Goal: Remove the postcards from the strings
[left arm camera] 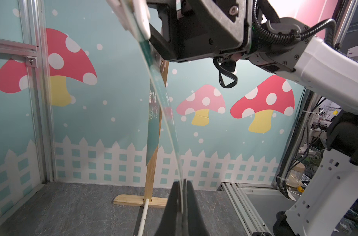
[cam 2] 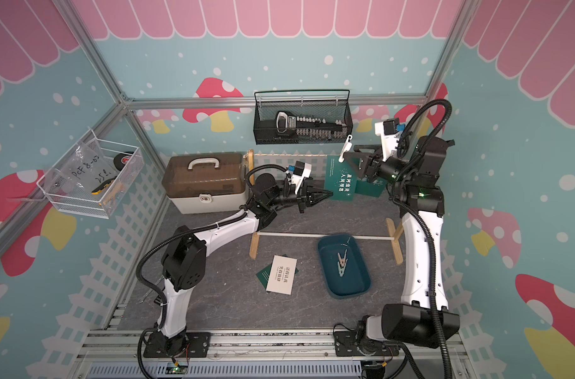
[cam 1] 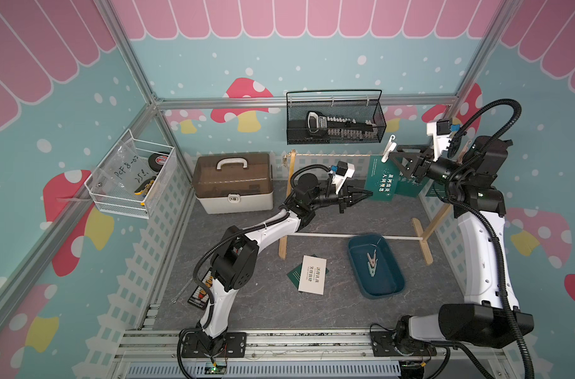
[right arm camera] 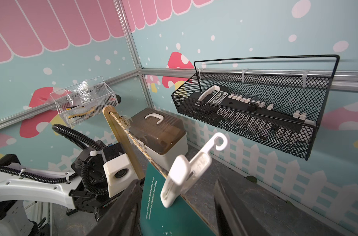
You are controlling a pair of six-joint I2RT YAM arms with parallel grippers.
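A green postcard [cam 1: 382,180] hangs from the string by a white clothespin [right arm camera: 183,179], which has a hook on its upper end. My left gripper [cam 1: 370,193] is shut on this postcard's lower left edge; in the left wrist view the thin postcard [left arm camera: 169,114] runs down between the fingers. Around the clothespin, my right gripper stands open, one finger on each side with a gap to it. A second green postcard [cam 1: 407,187] hangs to the right, partly hidden by the right gripper. On the table, a cream postcard [cam 1: 312,274] overlaps a green one [cam 1: 294,276].
A teal tray [cam 1: 396,268] holding clothespins [cam 1: 372,262] stands in front of the wooden rack [cam 1: 283,246]. The black mesh basket [cam 1: 335,129] hangs on the back rail. A brown-lidded box [cam 1: 232,180] sits left of the rack.
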